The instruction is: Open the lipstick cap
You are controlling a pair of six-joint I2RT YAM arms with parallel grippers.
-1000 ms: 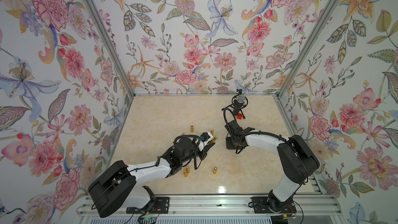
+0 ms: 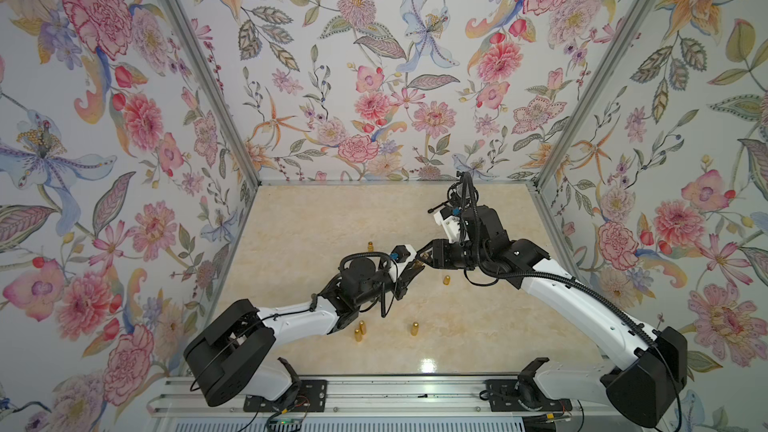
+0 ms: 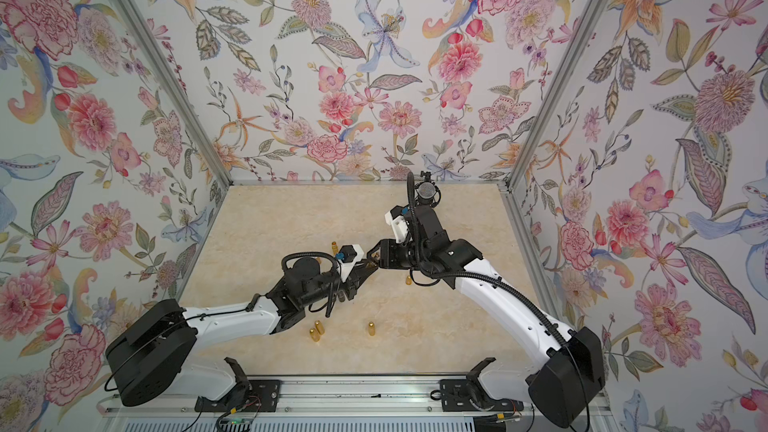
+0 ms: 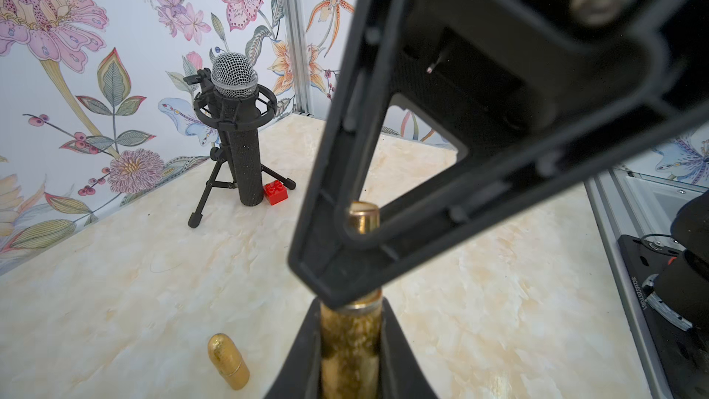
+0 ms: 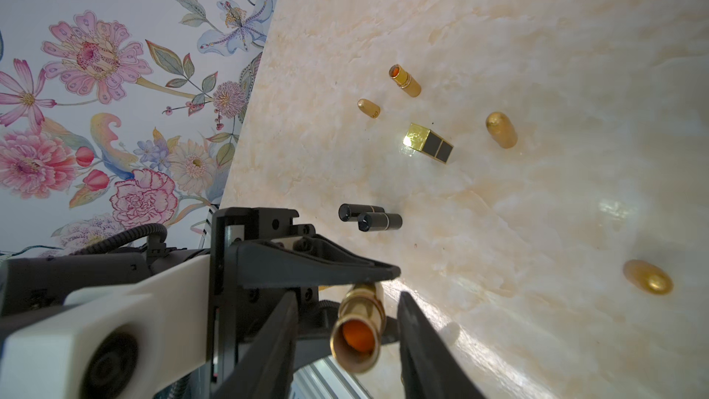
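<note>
An uncapped gold lipstick [image 5: 356, 332] shows an orange-red core inside its open end. My left gripper is shut on its lower body and holds it tilted above the table. From the right, my right gripper has come around the upper end, its fingers [image 5: 279, 340] apart on either side with visible gaps. In the left wrist view a black right finger [image 4: 332, 251] hides much of the lipstick's upper part. A rounded gold cap [image 2: 446, 280] stands on the table below the right gripper.
More gold lipsticks lie about, one [image 2: 414, 329] near the front. Two black tubes [image 5: 380, 221], a black-and-gold box [image 5: 428, 142] and a small gold piece [image 5: 368, 108] lie on the table. A microphone on a tripod [image 4: 240, 125] and red brick [image 4: 275, 192] stand at the back.
My right gripper has risen off the table and swung left to the lipstick. The left gripper has kept its hold, moving only slightly.
</note>
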